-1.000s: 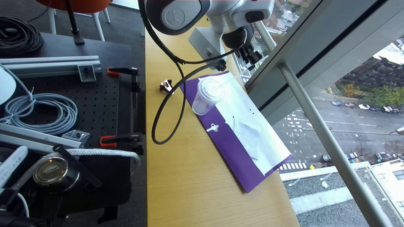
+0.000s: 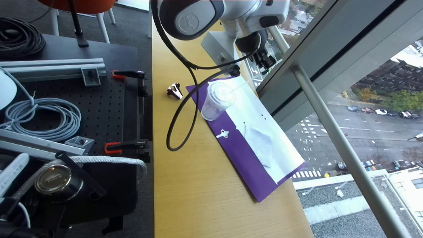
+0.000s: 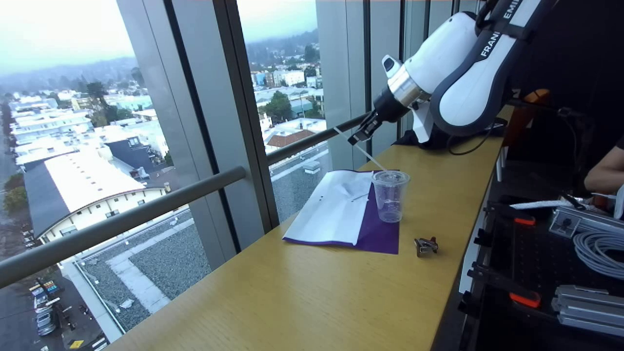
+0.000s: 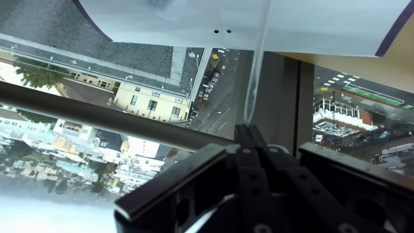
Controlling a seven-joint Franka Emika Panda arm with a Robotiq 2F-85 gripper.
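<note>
A clear plastic cup point(image 3: 390, 199) with a lid stands upright on the table, on the purple part of a folder point(image 3: 383, 237). From its lid a long clear straw point(image 3: 373, 158) slants up toward the window. High beside the straw's upper part is my gripper point(image 3: 358, 139), tilted down toward the railing. In the wrist view, the straw point(image 4: 256, 73) runs to the tips of the shut fingers point(image 4: 244, 136), where the rest of it is hidden. Nothing clearly shows between the fingers, and whether they touch the straw I cannot tell.
White paper point(image 2: 273, 138) covers part of the folder, close to the window. A small shiny metal clip-like object point(image 3: 425, 246) lies near the table's inner edge. Window frames and a railing point(image 3: 310, 140) bound the far side. The table's near end is bare.
In exterior view 1 the arm and gripper have shifted slightly right and down, and the hanging cable loop has moved right with them. The cup and folder have stayed in place.
</note>
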